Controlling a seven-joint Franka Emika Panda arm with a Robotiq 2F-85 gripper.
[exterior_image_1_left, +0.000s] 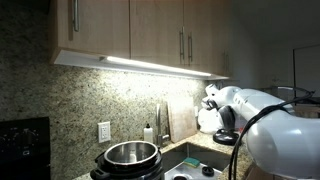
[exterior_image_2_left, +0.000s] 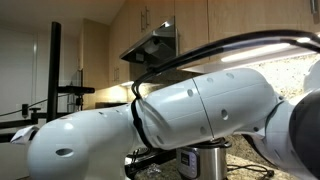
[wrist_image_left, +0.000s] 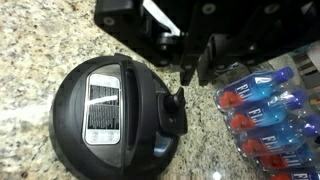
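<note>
A round black lid (wrist_image_left: 115, 125) with a silver label panel lies on the granite counter in the wrist view. My gripper hangs at the top of that view, above and beside the lid's edge knob (wrist_image_left: 176, 100). Its dark fingers stand close together, and no object shows between them. Whether they touch the knob cannot be told. Far along the counter in exterior view 1, the gripper (exterior_image_1_left: 211, 102) is small, over a dark round shape (exterior_image_1_left: 226, 137) that looks like the lid. A silver pot (exterior_image_1_left: 132, 153) stands open in the foreground; exterior view 2 shows a steel cooker (exterior_image_2_left: 205, 160) behind the arm.
Packed water bottles (wrist_image_left: 270, 120) lie close to the right of the lid. A sink (exterior_image_1_left: 190, 158) with a green sponge, a faucet (exterior_image_1_left: 158, 125) and a soap bottle (exterior_image_1_left: 148, 133) lie between pot and arm. Cabinets (exterior_image_1_left: 160, 35) hang above. Bare counter (wrist_image_left: 30, 50) shows left of the lid.
</note>
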